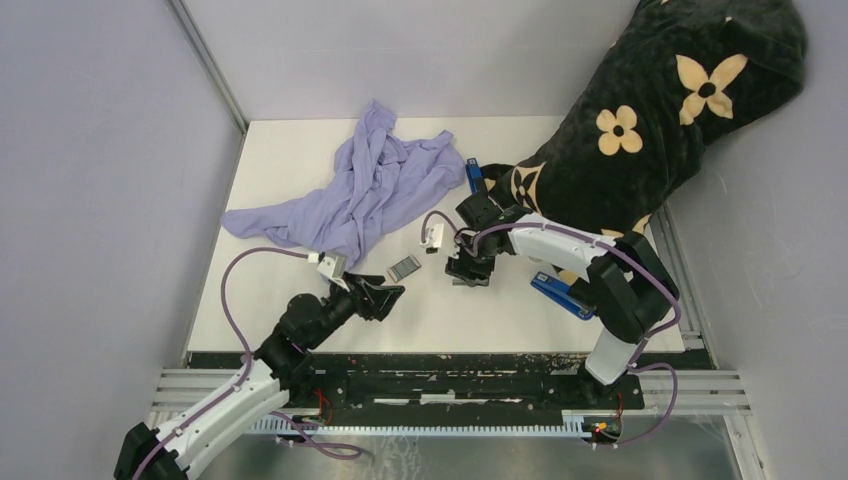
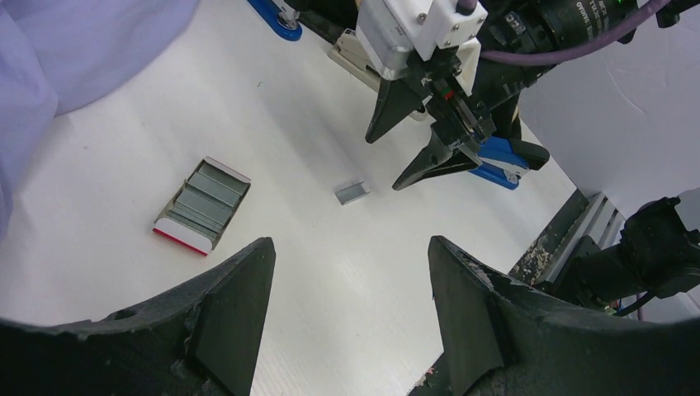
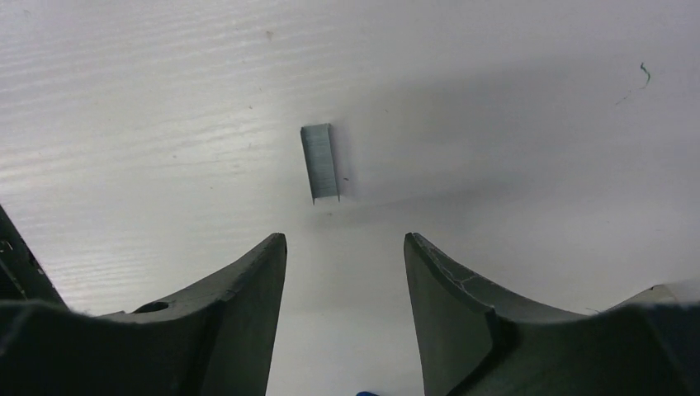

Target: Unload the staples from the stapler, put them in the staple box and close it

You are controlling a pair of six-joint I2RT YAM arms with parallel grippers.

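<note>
A small staple strip (image 3: 319,161) lies on the white table between my right gripper's fingertips and the upper part of its wrist view, with the fingers apart and nothing seen between them. The right gripper hangs above and beside the strip in the left wrist view. A box of staples (image 1: 404,268) lies between the arms. My left gripper (image 1: 385,300) is at lower left; its fingertips show apart, but whether it holds anything lower down is hidden. A blue stapler (image 1: 475,178) lies at the back, another (image 1: 560,295) at the right.
A lavender cloth (image 1: 350,195) covers the back left. A dark flowered plush fabric (image 1: 650,120) fills the back right. A beige object (image 2: 351,58) is partly hidden behind the right arm. The front middle of the table (image 1: 440,330) is clear.
</note>
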